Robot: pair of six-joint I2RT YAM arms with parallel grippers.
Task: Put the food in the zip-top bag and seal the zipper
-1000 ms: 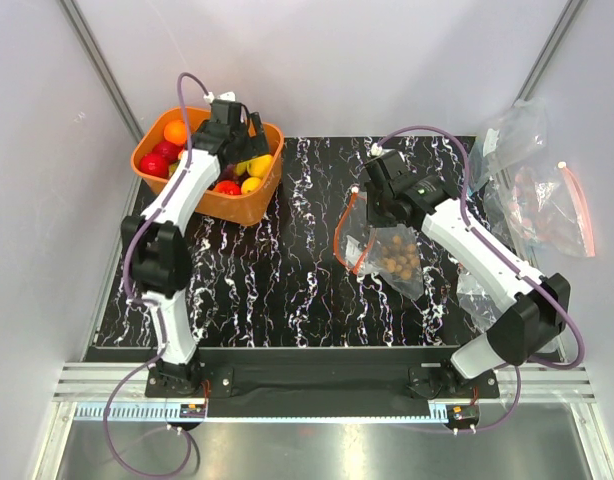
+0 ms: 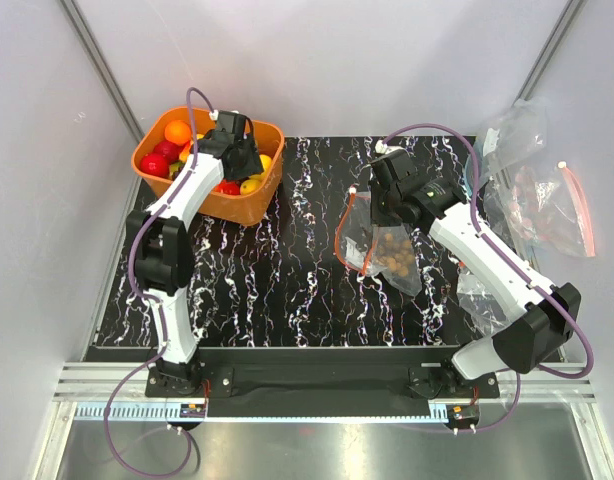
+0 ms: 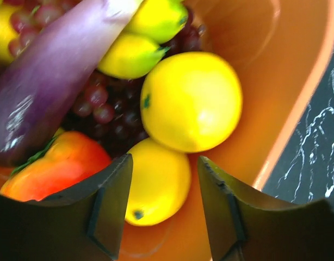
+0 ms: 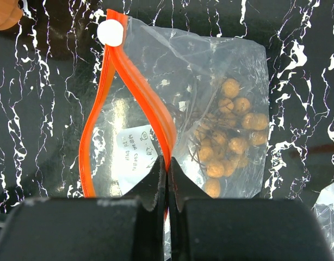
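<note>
The orange bin (image 2: 247, 210) holds produce. My left gripper (image 2: 245, 165) is down inside it; in the left wrist view its fingers stand apart around a lower yellow fruit (image 3: 156, 182), beneath another yellow fruit (image 3: 191, 100); whether they touch it is unclear. The zip top bag (image 4: 210, 70) lies on the black table with small round brown food (image 4: 237, 145) inside and an orange zipper edge (image 4: 96, 111). My right gripper is shut on the bag's orange zipper edge.
Other clear plastic bags (image 2: 547, 210) lie along the right side. The middle of the marble-patterned table (image 2: 287, 290) is clear between bin and bag.
My left gripper has moved lower within the bin, shifting slightly over the last second. The right arm has moved slightly toward the right; the bag lies nearly as before.
</note>
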